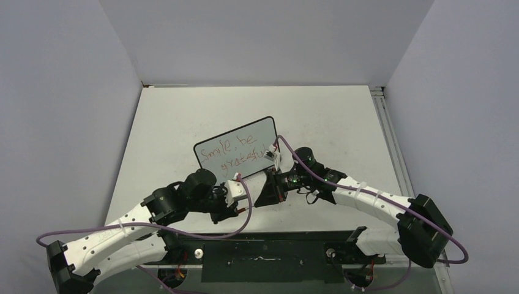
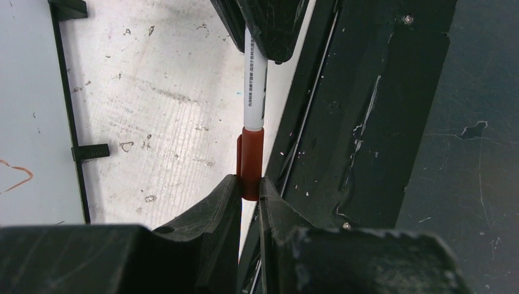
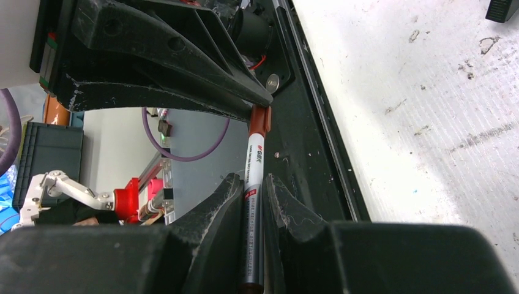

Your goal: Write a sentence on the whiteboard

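The small whiteboard lies tilted on the table, with "Smile, be grateful" in red script; my right arm covers part of its right edge. Between the two arms, in front of the board, is a white marker with a red-brown cap. In the left wrist view my left gripper is shut on the capped end. My right gripper is shut on the white barrel from the other side. No bare tip shows; cap and barrel meet without a visible gap.
The white table is bare behind and to the right of the board. Its dark front edge runs close beneath the marker. Purple cables loop along both arms.
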